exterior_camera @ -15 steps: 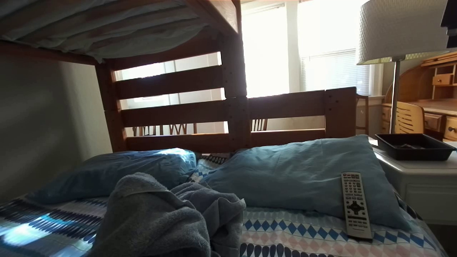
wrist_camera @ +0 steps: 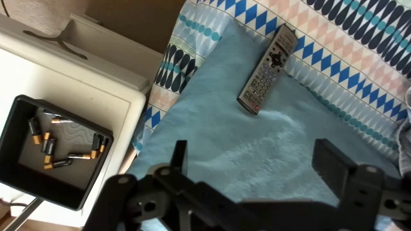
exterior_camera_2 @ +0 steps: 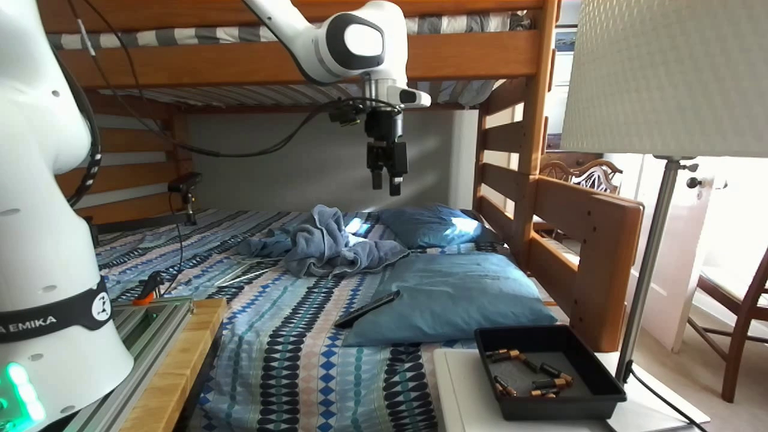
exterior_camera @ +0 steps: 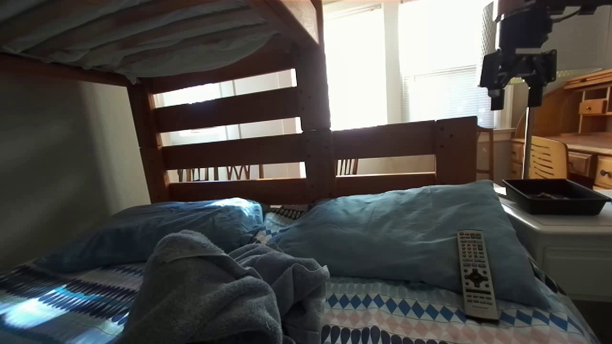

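Note:
My gripper (exterior_camera_2: 386,188) hangs high over the bed, fingers pointing down. In the wrist view its two fingers (wrist_camera: 333,166) stand wide apart, with only the blue pillow showing far below between them. A silver-grey remote (wrist_camera: 268,70) leans on the edge of the near blue pillow (exterior_camera: 390,235), one end resting on the patterned sheet. On the white nightstand (exterior_camera_2: 455,381) is a black tray (exterior_camera_2: 614,395) holding several loose batteries (wrist_camera: 49,150). A crumpled grey-blue towel (exterior_camera: 201,292) lies on the bed beyond the remote in exterior view 2.
A lamp (exterior_camera_2: 651,266) rises behind the tray, its wide shade overhanging the nightstand. The wooden headboard (exterior_camera_2: 587,237) borders the pillows, and the upper bunk's rail (exterior_camera_2: 461,57) runs above. A second blue pillow (exterior_camera_2: 429,224) lies toward the wall.
In exterior view 1 my gripper has come in from the right edge and now hangs in front of the lampshade. The remote, towel, pillows and tray have not moved.

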